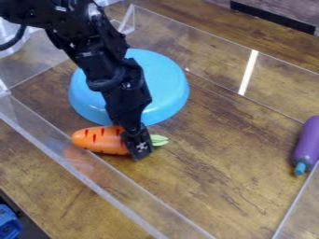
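Note:
A toy carrot with a pale green top lies on the wooden surface in front of a blue round object. The black gripper is low over the carrot's green-top end, its fingertips at or around it; whether it grips the carrot is hard to tell.
A purple elongated object lies at the right. A blue item is at the lower left corner. Clear transparent walls border the area. The middle right of the wooden surface is open.

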